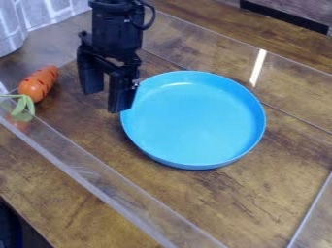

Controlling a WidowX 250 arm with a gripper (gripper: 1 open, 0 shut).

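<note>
My black gripper (107, 85) hangs over the wooden table at the upper left, open, its fingers low beside the left rim of a large blue plate (193, 120). An orange toy carrot (38, 84) with pale green leaves lies to the left of the gripper, apart from it.
Clear plastic edging runs diagonally along the lower left, and a crumpled light cloth or bag (23, 21) is at the top left. Bare table (247, 203) is free to the right and below the plate.
</note>
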